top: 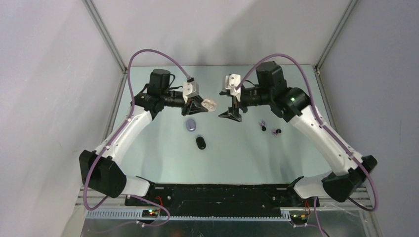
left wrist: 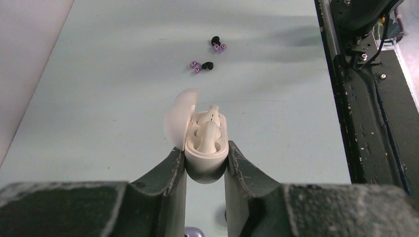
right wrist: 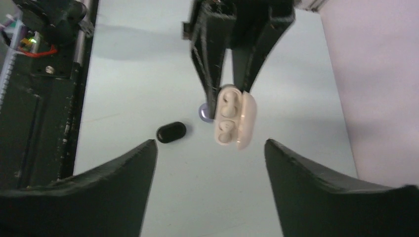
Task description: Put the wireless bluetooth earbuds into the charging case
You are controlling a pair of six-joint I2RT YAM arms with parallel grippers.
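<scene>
My left gripper is shut on a white charging case, held in the air in the middle with its lid open; white earbuds show in its slots. In the top view the case sits at the left fingertips. My right gripper faces it from the right, a short gap away, fingers open, with nothing between them in the right wrist view.
A lilac case and a black case lie on the table below the grippers. Small purple and black earbuds lie at the right. The front of the table is clear.
</scene>
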